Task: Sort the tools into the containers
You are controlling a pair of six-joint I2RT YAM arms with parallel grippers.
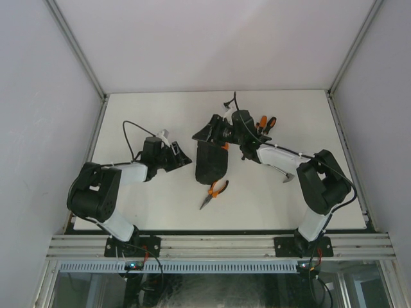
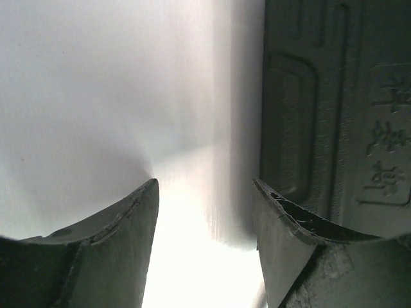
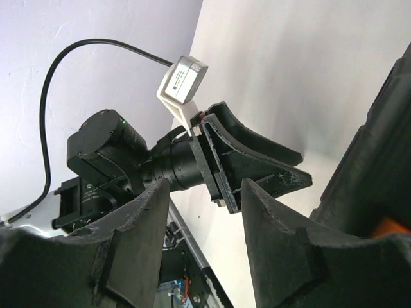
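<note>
A black toolbox (image 1: 210,168) with moulded lettering stands in the middle of the table, also filling the right of the left wrist view (image 2: 334,96). My right gripper (image 1: 212,135) is at its upper end, by an orange part (image 3: 390,227). My left gripper (image 1: 182,159) is just left of the box, its fingers apart with white table between them. Pliers with orange handles (image 1: 216,188) lie below the box. Orange-handled tools (image 1: 263,123) lie partly behind the right arm, as does a metal tool (image 1: 286,176).
The white table (image 1: 128,109) is clear at the back left and front left. Frame rails and walls border it on the sides and back.
</note>
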